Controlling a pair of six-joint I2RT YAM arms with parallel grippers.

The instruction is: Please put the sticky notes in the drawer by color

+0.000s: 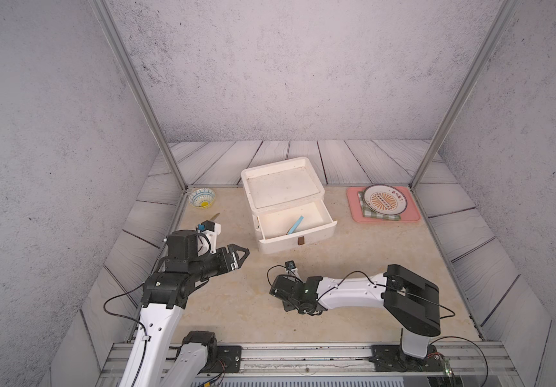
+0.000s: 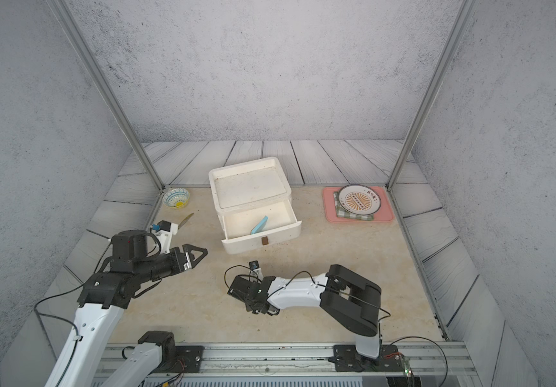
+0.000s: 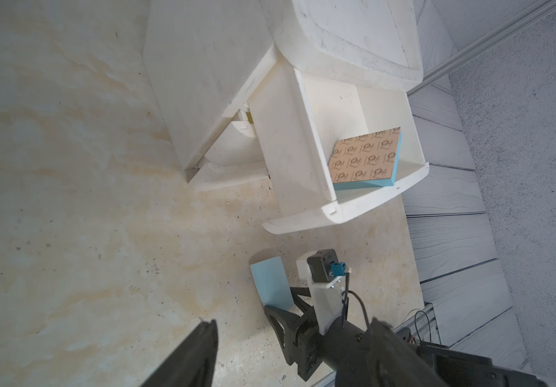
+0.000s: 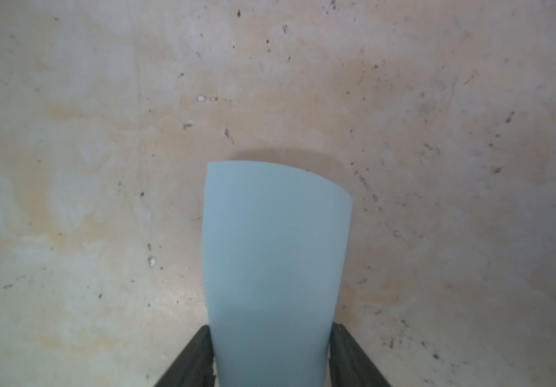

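The white drawer box (image 1: 296, 239) stands mid-table with its drawer pulled out, a blue sticky-note pad (image 3: 363, 156) inside. In the front middle, my right gripper is shut on a light-blue sticky note (image 4: 271, 245), held low over the tabletop. In the top views most of that note is hidden by the arm. My left gripper (image 1: 244, 255) is part open with nothing between its fingers, left of and in front of the drawer; its blurred fingertips frame the lower edge of the left wrist view.
A patterned bowl (image 1: 202, 198) and a thin knife-like item sit at the back left. A pink tray (image 1: 410, 214) with a plate (image 1: 384, 199) and checked cloth occupies the back right. Table space in front of the drawer is clear apart from the arms.
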